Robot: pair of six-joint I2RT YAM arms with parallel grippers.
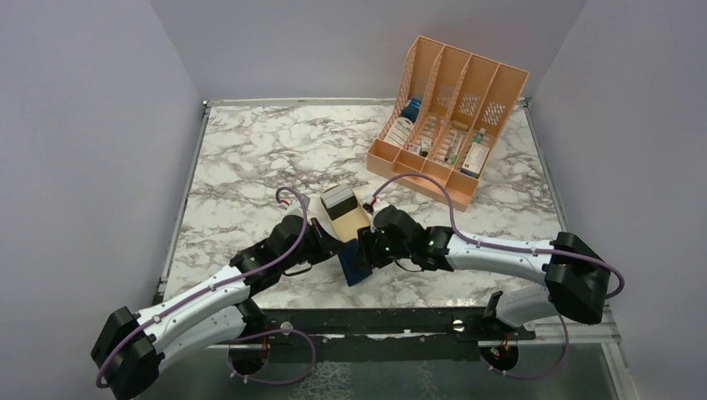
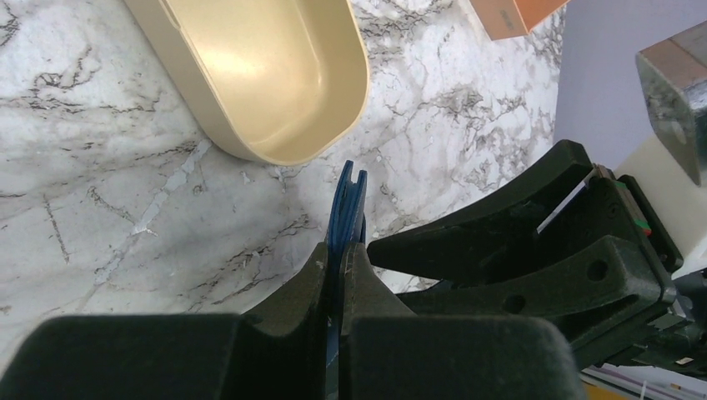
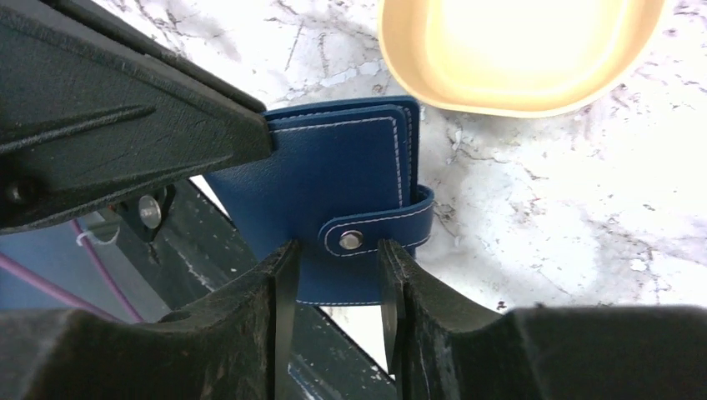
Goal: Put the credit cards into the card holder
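A navy card holder (image 1: 354, 265) with a snap strap hangs near the table's front. My left gripper is shut on its top; in the right wrist view the holder (image 3: 308, 183) shows the snap facing that camera. My right gripper is part open over the holder's snap side, its fingertips by the strap; whether they touch it I cannot tell. A cream tray (image 1: 353, 221) behind holds a stack of grey and dark flat items, likely cards (image 1: 338, 197).
A peach organizer (image 1: 451, 183) with bottles and boxes stands at the back right. The table's left half (image 1: 242, 150) is clear. The front edge lies just below the holder.
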